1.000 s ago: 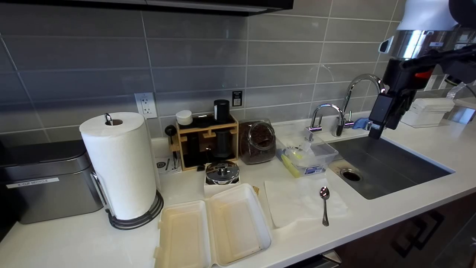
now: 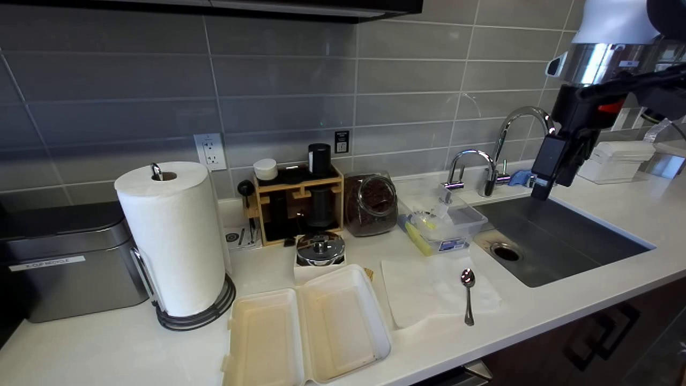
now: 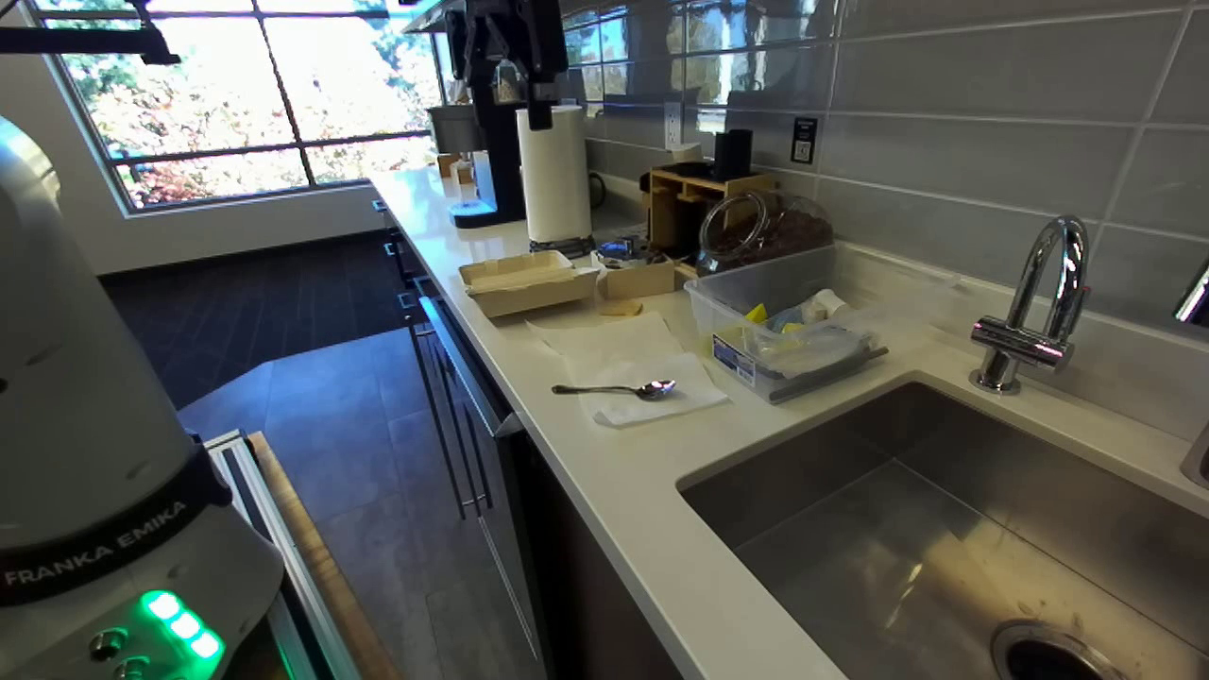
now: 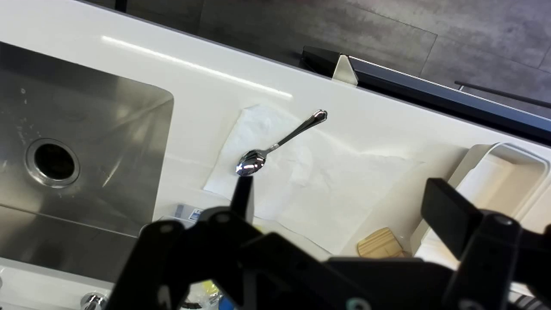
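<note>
A metal spoon (image 4: 251, 162) rests on a white paper towel (image 4: 330, 191) on the counter, its handle reaching past the towel's edge toward the counter front. High above the counter, my gripper stands open, its two black fingers wide apart and the counter, towel and spoon visible far below them. In exterior view 2 the gripper (image 3: 516, 108) hangs at the top, well clear of everything on the counter. The spoon (image 2: 468, 279) lies left of the sink in exterior view 1. Beside the towel sits an open, empty clamshell box (image 2: 341, 325).
A clear plastic bin (image 3: 782, 329) with several items stands between towel and wall. The sink (image 2: 559, 238) and its faucets (image 2: 472, 154) are to the right. A paper towel roll (image 2: 173, 238), a coffee jar (image 2: 371, 205) and a wooden organizer (image 2: 299, 193) stand further left.
</note>
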